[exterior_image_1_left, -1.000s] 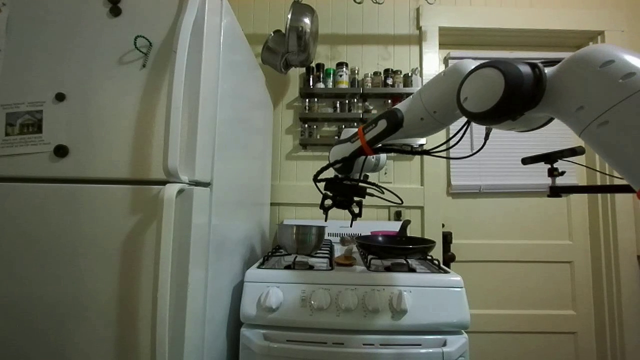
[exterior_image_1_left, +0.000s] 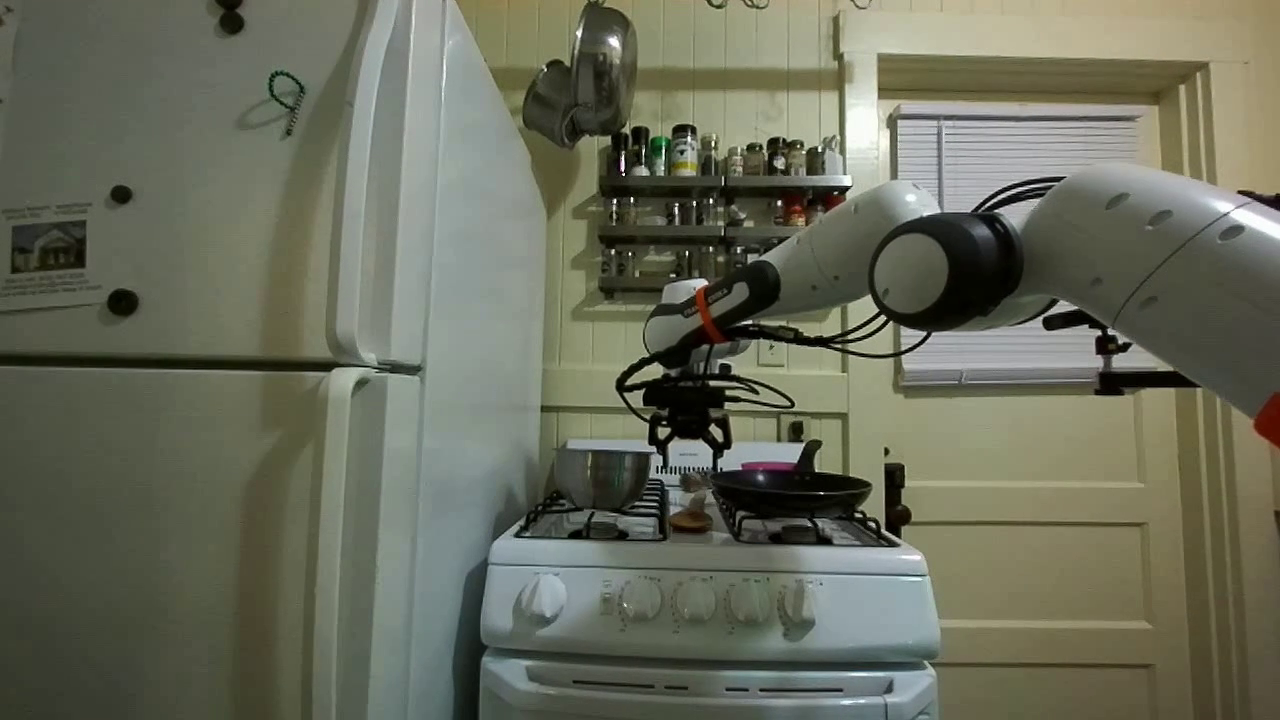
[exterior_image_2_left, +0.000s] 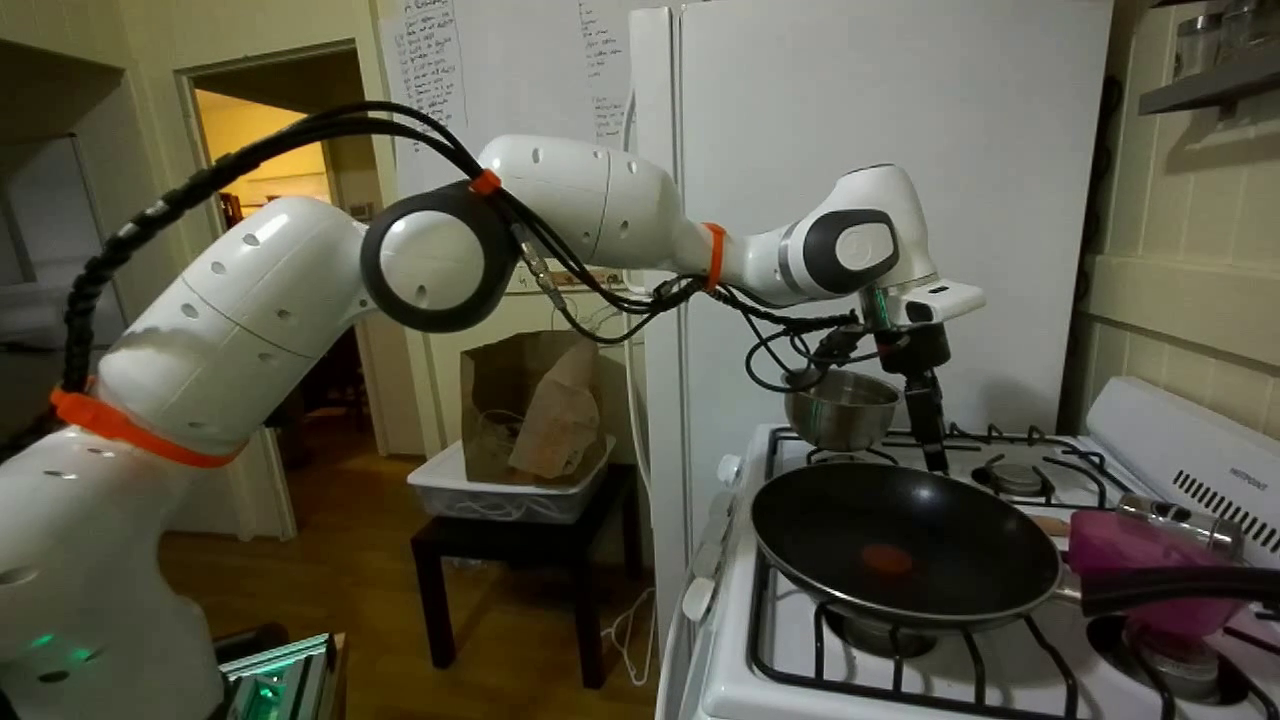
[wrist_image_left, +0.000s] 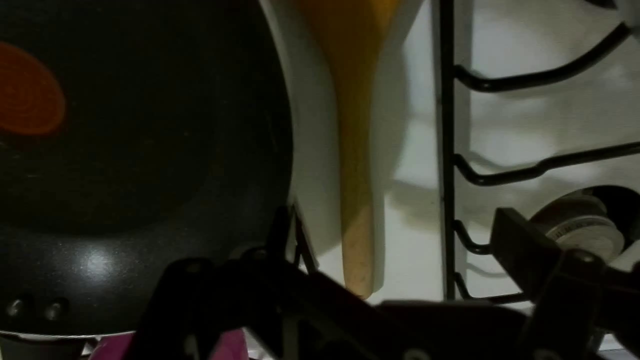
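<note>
My gripper (exterior_image_1_left: 691, 463) hangs fingers-down over the middle of the white stove (exterior_image_1_left: 708, 564), open and with nothing between its fingers. In the wrist view, a wooden spoon or spatula (wrist_image_left: 357, 150) lies on the white strip between the burner grates, its handle end reaching toward the space between my open fingers. A black frying pan (exterior_image_2_left: 960, 564) with an orange-red centre spot rests to one side of it. On the other side sits a steel bowl or pot (exterior_image_1_left: 602, 480). Only the utensil's rounded wide end (exterior_image_1_left: 691, 521) shows clearly from the front.
A pink container (exterior_image_2_left: 1116, 546) stands behind the frying pan. The pan's black handle (exterior_image_2_left: 1182, 586) points toward the stove's back. Burner grates (wrist_image_left: 447, 150) border the utensil. The refrigerator (exterior_image_1_left: 486, 300) rises left of the stove, and spice shelves (exterior_image_1_left: 720, 186) hang above.
The arm has come down, and my gripper now hangs lower over the stove, more upright than before. It was open before as well. The cookware and wooden utensil have stayed put.
</note>
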